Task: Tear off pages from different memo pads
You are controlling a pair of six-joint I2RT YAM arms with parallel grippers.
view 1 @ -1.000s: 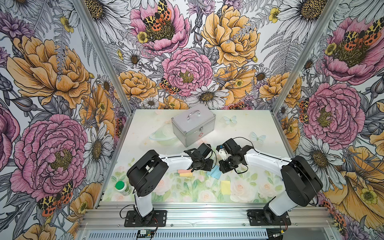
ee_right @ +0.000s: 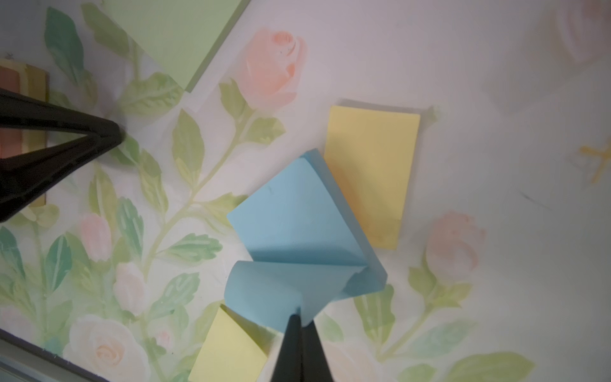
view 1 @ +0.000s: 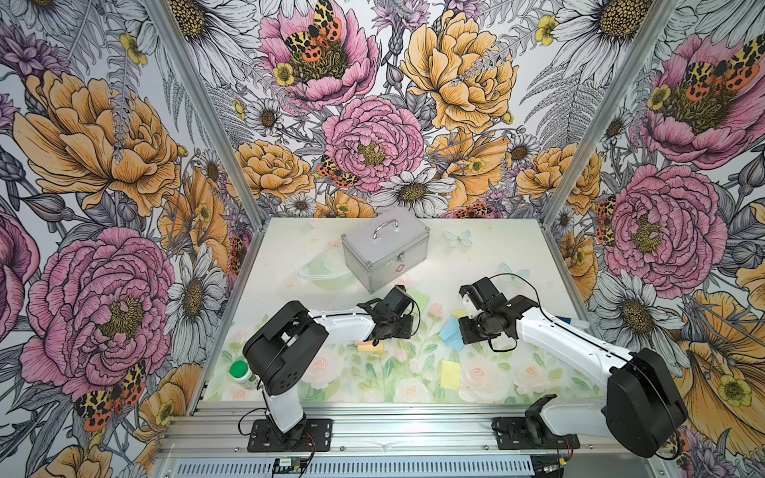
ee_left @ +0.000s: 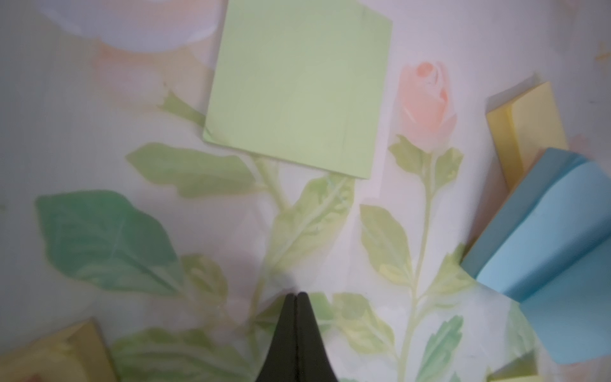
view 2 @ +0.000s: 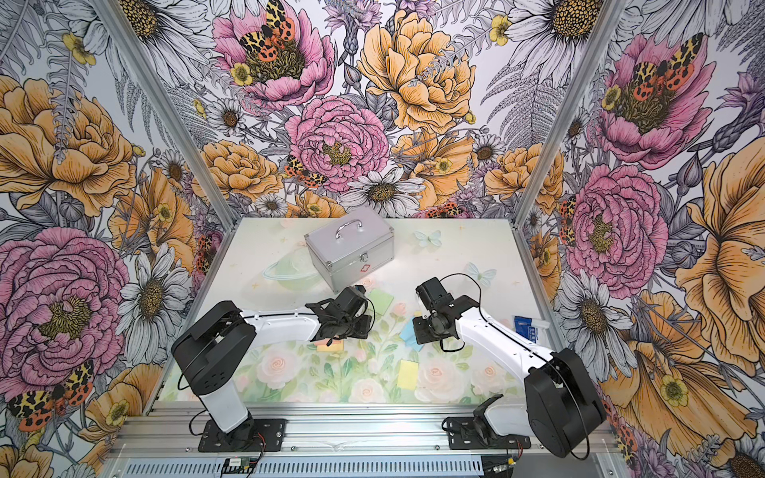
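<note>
A blue memo pad (ee_right: 296, 213) lies mid-table beside a yellow pad (ee_right: 372, 175); its top sheet is lifted and curled toward my right gripper, which is shut with the sheet's curled end at its fingertips. My left gripper is shut with nothing visible between its fingers, over bare table left of the blue pad. A green pad (ee_left: 296, 82) lies behind them, a second yellow pad (ee_right: 226, 350) nearer the front, and an orange pad (ee_left: 57, 356) at the left.
A silver case (view 1: 386, 255) stands at the back centre. A green-lidded jar (view 1: 239, 370) is at the front left, and a blue item (view 2: 526, 326) lies at the right edge. The back right of the table is clear.
My right gripper has moved rightward, away from the left one, and its arm's elbow has swung right. My left gripper has shifted slightly left.
</note>
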